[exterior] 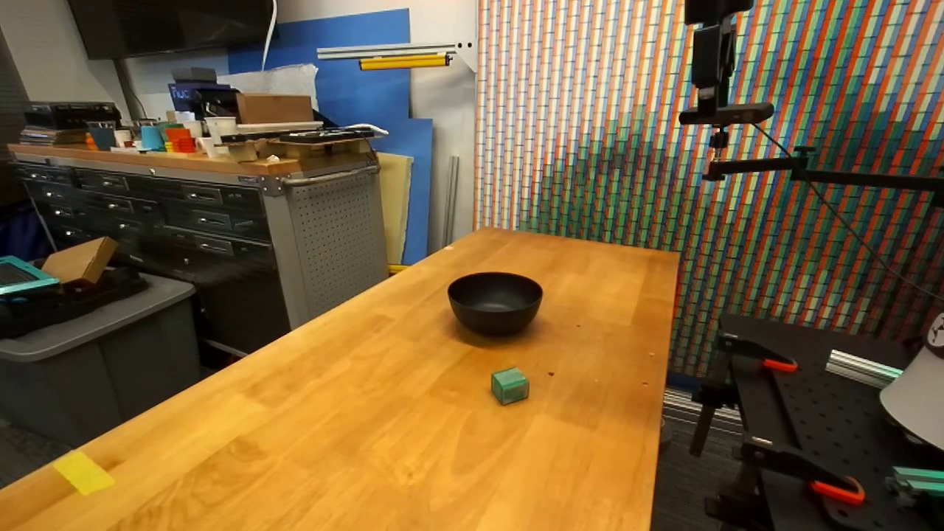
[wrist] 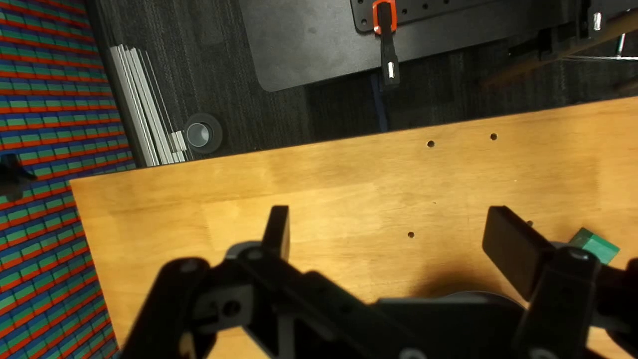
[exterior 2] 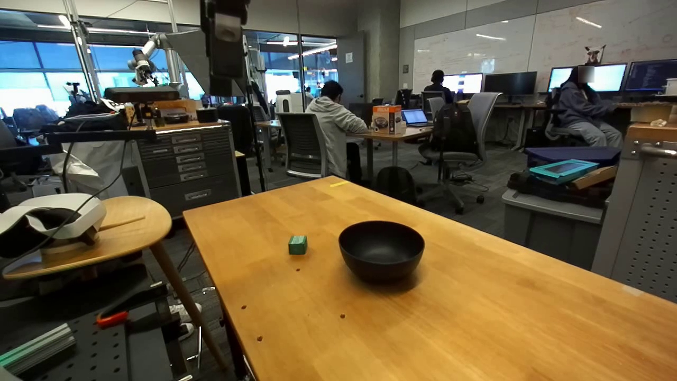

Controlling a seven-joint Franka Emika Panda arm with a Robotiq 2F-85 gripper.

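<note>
A small green cube (exterior: 509,386) rests on the wooden table, beside a round black bowl (exterior: 495,304) and apart from it. The bowl (exterior 2: 381,251) stands upright, and the part of its inside that shows is empty. In the wrist view my gripper is open, its two black fingers wide apart with only bare tabletop showing between them. The cube (wrist: 595,245) peeks out past the right finger there, while the gripper body hides most of the bowl. High above the table, the gripper (exterior: 713,66) appears at the top edge of the first exterior view.
The wooden table (exterior: 372,425) is otherwise clear apart from a yellow tape strip (exterior: 84,473). A camera (exterior: 726,114) on a bracket arm stands close to the gripper in that view. Beside the table's edge is a black bench (exterior: 823,398) with clamps.
</note>
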